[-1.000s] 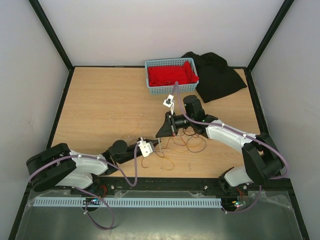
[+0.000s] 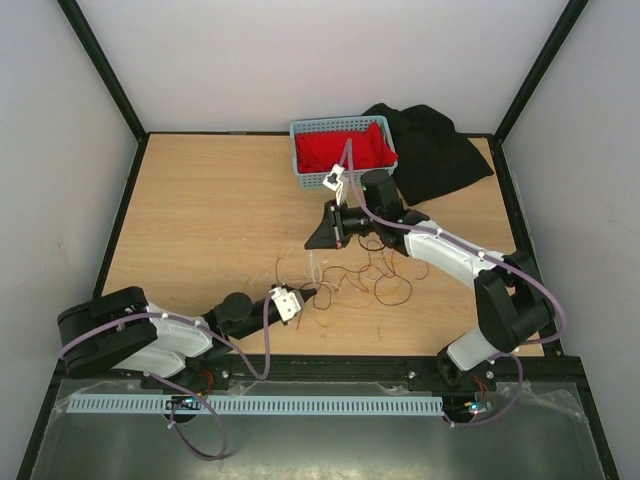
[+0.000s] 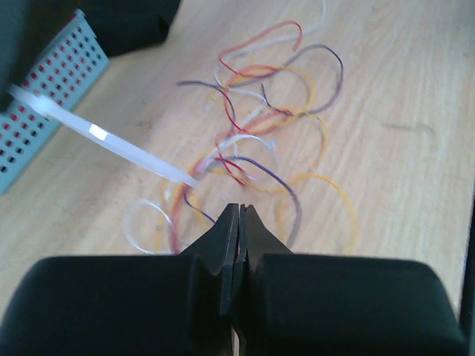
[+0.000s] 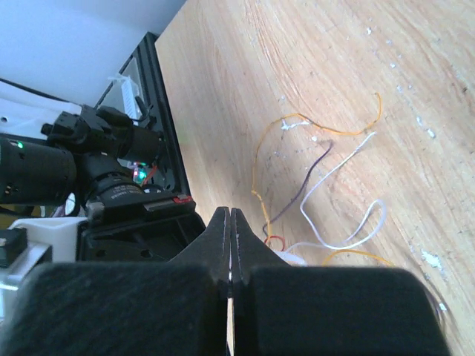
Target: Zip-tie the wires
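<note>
Tangled red, yellow, purple and white wires (image 2: pixel 375 275) lie on the table under and between my grippers. My left gripper (image 2: pixel 312 292) is low at the bundle, shut, with nothing visible between its tips. My right gripper (image 2: pixel 310 243) hangs higher, behind it, shut; its tips (image 4: pixel 230 215) show in the right wrist view. A white translucent zip tie (image 3: pixel 130 148) runs from the dark shape at the upper left of the left wrist view down to the wires; whether my right gripper holds its end is unclear.
A blue basket (image 2: pixel 343 178) with red cloth (image 2: pixel 340 150) stands at the back, beside a black cloth (image 2: pixel 445 160). The table's left half (image 2: pixel 200 210) is clear.
My right gripper has risen and moved back, away from the left one, over the last second. My left gripper has shifted slightly.
</note>
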